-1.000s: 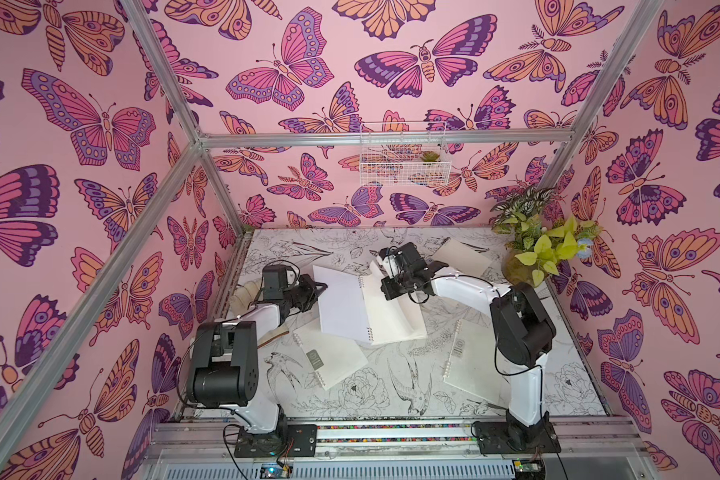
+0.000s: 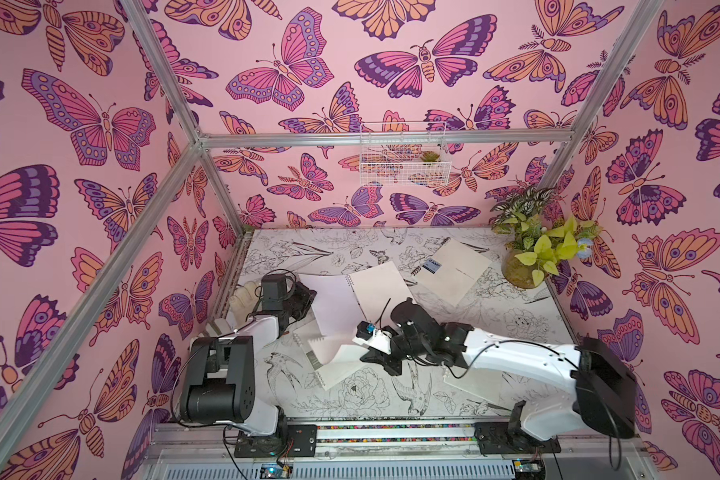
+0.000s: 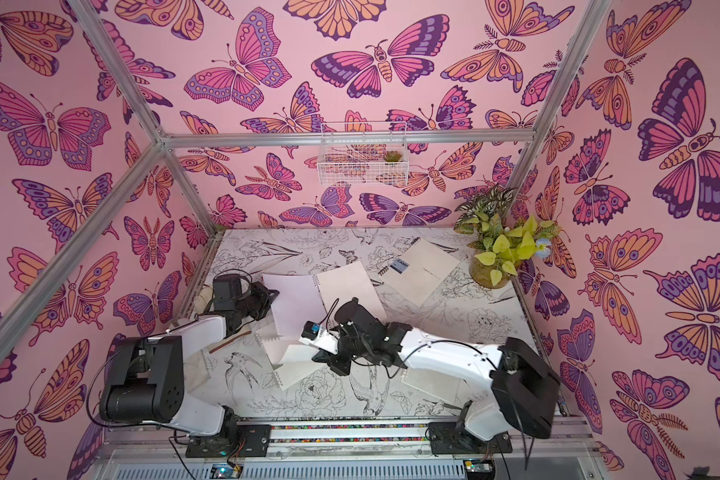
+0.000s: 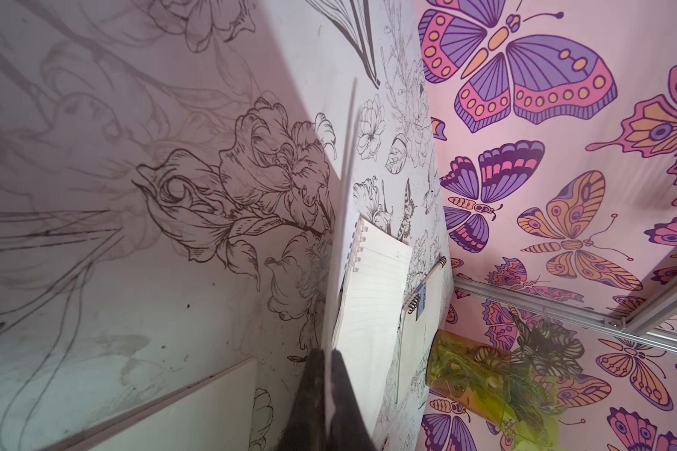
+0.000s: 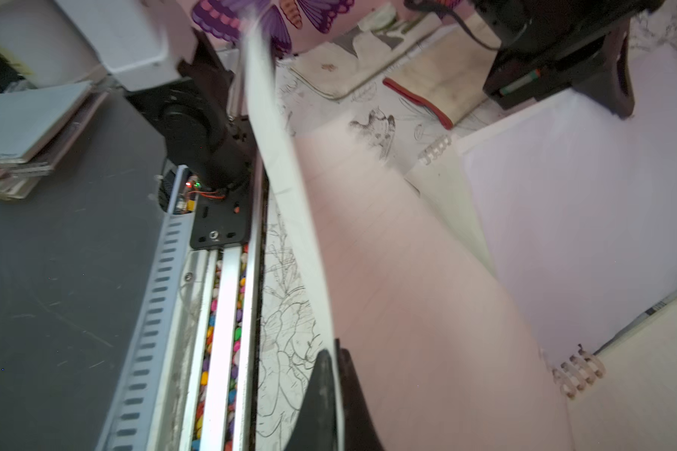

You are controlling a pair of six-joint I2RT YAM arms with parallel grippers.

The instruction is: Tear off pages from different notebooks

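My left gripper is shut on the pale cover (image 2: 325, 297) of an open spiral notebook, holding it at its left edge. The notebook's cream pages (image 2: 381, 289) lie to the right of the rings. My right gripper is shut on a loose-looking page (image 5: 421, 300), which bends and hangs in front of the open notebook. In the top left view this page covers part of another notebook (image 2: 328, 381) at the front left. A third closed notebook (image 2: 457, 276) with a blue label lies at the back right.
Another notebook (image 2: 473, 385) lies at the front right, mostly behind my right arm. A glass vase with leafy plants (image 2: 522, 268) stands at the back right corner. Folded cloth (image 5: 436, 75) lies by the left edge. Bare table (image 2: 412, 396) shows at the front middle.
The right gripper has swung from above the open notebook toward the front left, bringing the page along. The notebook has shifted slightly left. My left gripper keeps its hold, nearly still.
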